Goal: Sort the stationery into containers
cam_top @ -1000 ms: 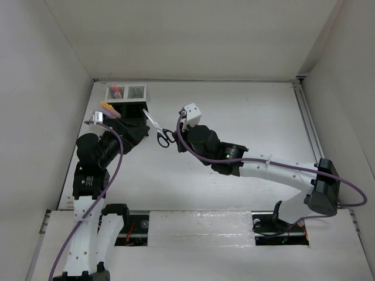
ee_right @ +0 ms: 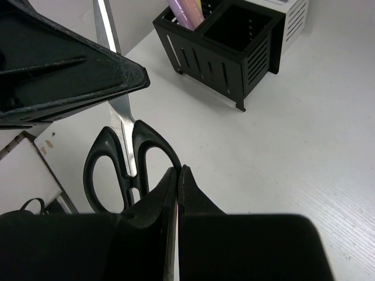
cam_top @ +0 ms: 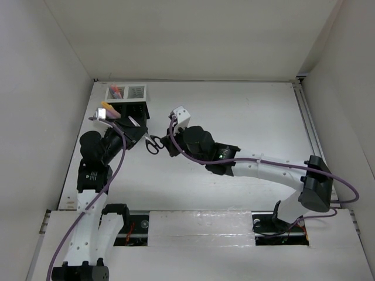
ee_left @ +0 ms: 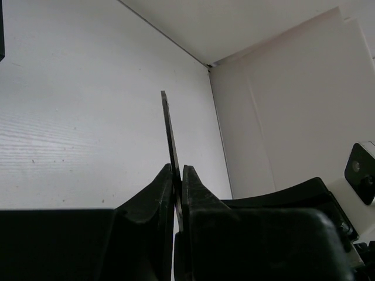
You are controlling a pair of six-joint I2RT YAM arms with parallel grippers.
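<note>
Black-handled scissors hang between the two grippers. In the right wrist view, my right gripper is shut on the edge of a handle, and the blades pass beside my left gripper's black body. My left gripper is shut on the scissors' blade, which stands up from between its fingertips in the left wrist view. A black mesh holder with pink, purple and yellow pens stands at the back left, beside a white holder.
The middle and right of the white worktop are clear. Walls enclose the back and both sides. The front edge has a ledge below the worktop.
My right gripper has moved left with the scissors, bringing the blade into my left gripper, which has shifted slightly right.
</note>
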